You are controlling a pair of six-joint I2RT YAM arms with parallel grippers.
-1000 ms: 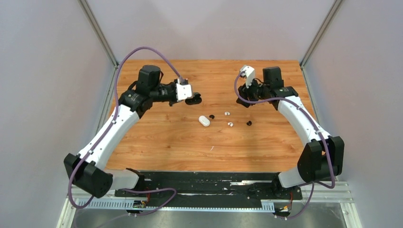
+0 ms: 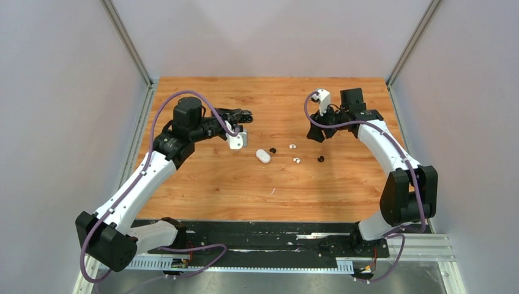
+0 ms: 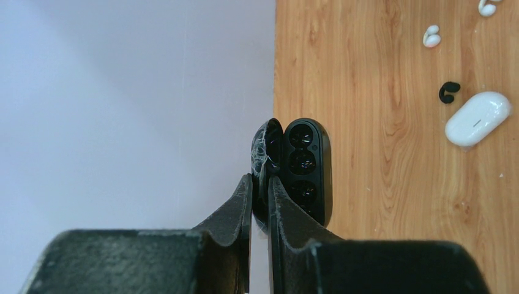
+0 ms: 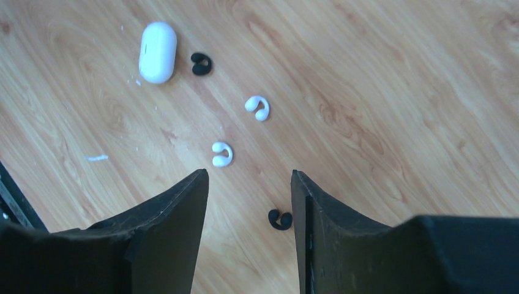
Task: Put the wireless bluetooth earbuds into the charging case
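Observation:
My left gripper is shut on a black charging case, with the open lid pinched between its fingertips. The case is above the table, and round empty hollows show in its inner face. On the wood lie two black earbuds, one beside the white case and another farther right. Two white earbuds, one farther back and one nearer the front, lie between them. Wide open above the table, my right gripper has nothing between its fingers; in the right wrist view the right black earbud appears beside one fingertip.
A closed white case lies near the table's middle. A small white mark is in front of it. The wooden table is otherwise bare, with walls behind and at both sides.
Over the last second my left gripper has tilted and turned, bringing the black case slightly back and left. My right arm has shifted slightly. The earbuds and white case on the table have stayed put.

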